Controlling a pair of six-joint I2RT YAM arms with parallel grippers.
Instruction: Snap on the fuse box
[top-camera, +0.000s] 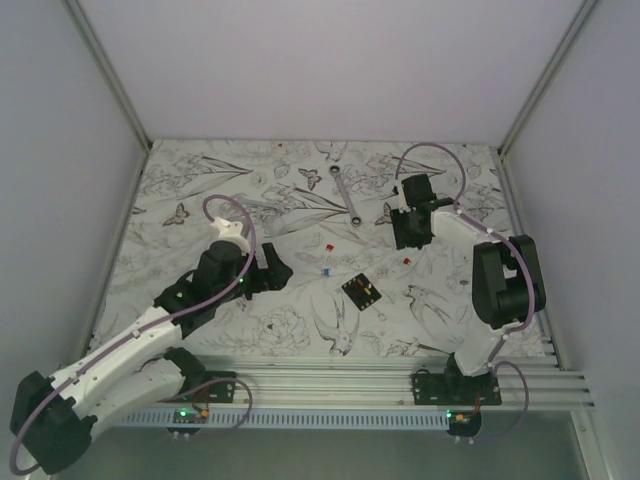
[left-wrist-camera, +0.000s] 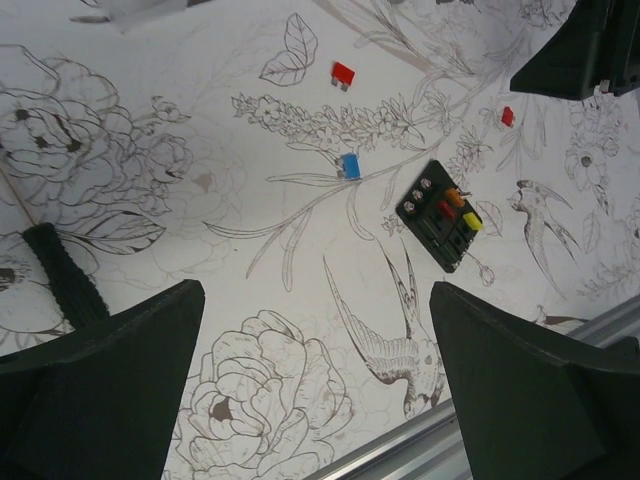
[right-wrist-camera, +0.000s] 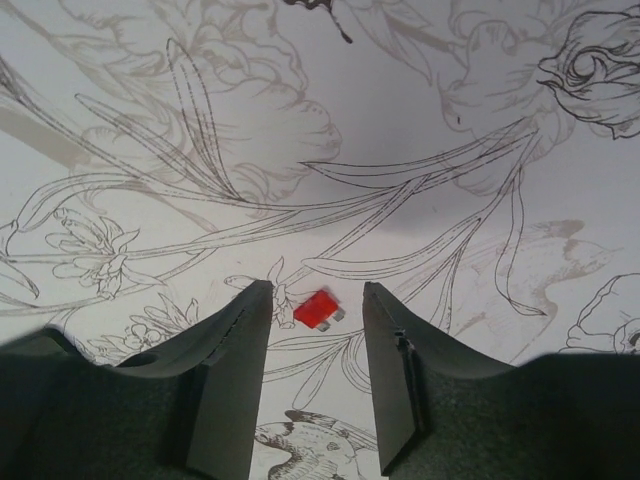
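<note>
The black fuse box (top-camera: 361, 291) lies on the board near the centre; in the left wrist view (left-wrist-camera: 432, 225) it carries red, orange and yellow fuses. A red fuse (right-wrist-camera: 316, 308) lies just beyond and between the fingertips of my right gripper, which is apart and holds nothing visible; in the top view (top-camera: 407, 261) this fuse is below that gripper. My left gripper (top-camera: 270, 262) stands open left of the fuse box, over the board. A blue fuse (top-camera: 326, 272) and another red fuse (top-camera: 329, 247) lie between the arms.
A wrench (top-camera: 345, 195) lies at the back middle. A screwdriver (left-wrist-camera: 60, 270) shows in the left wrist view. Metal rails (top-camera: 330, 374) run along the front edge.
</note>
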